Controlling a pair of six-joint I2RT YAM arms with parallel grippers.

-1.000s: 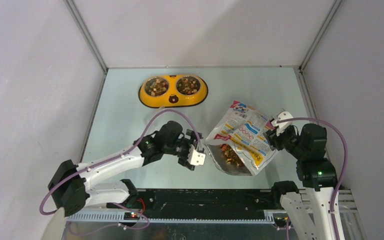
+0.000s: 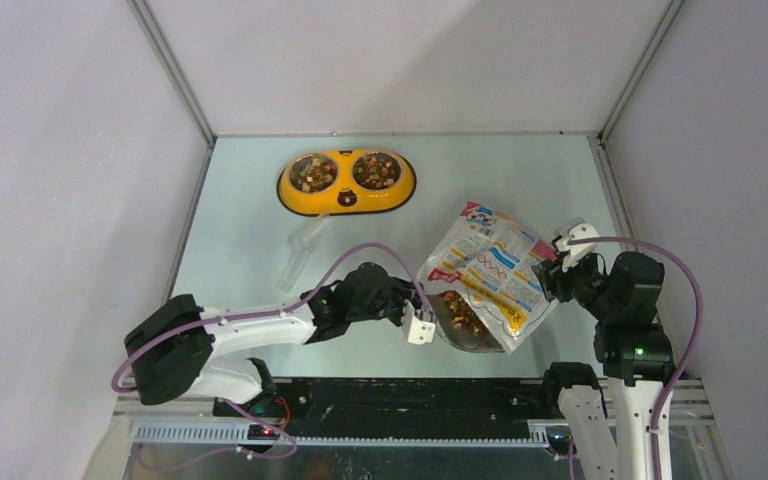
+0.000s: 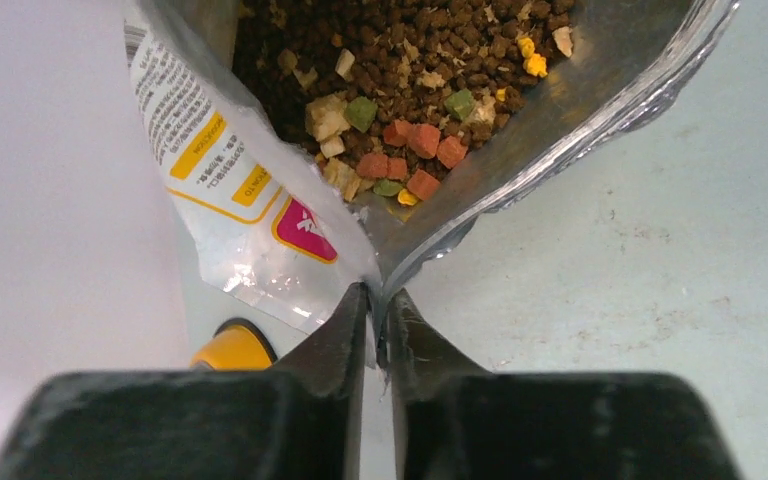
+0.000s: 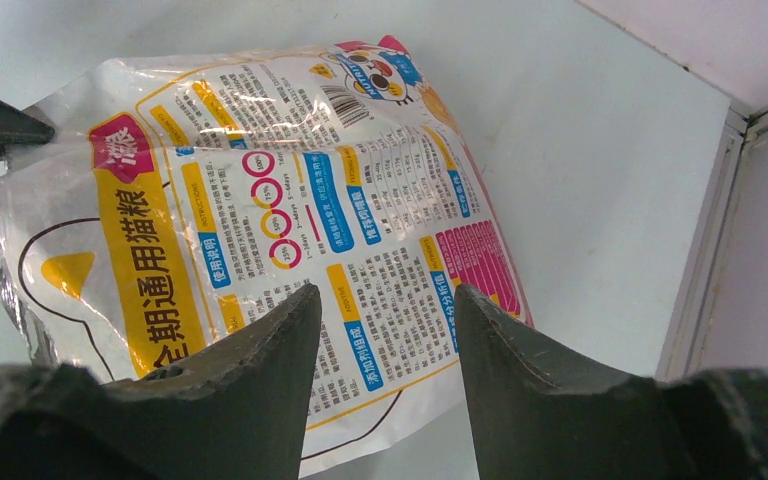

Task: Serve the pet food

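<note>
An open pet food bag (image 2: 490, 270) lies on the table's right side, printed face up, kibble showing in its mouth. In the left wrist view, my left gripper has its fingers close around the crimped edge of the bag's mouth (image 3: 540, 160); whether they are fully closed on it is hard to tell. My right gripper stands part open above the printed bag, nothing visibly between its fingers. A yellow double bowl (image 2: 346, 199) at the back holds food in both dishes.
A translucent scoop (image 2: 302, 247) lies left of centre, below the bowl. Walls bound the table (image 2: 230, 240) at back and sides. The back right of the table is clear.
My left gripper has moved right and toward the near side onto the bag's edge. My right arm has shifted slightly right. The bag has barely moved.
</note>
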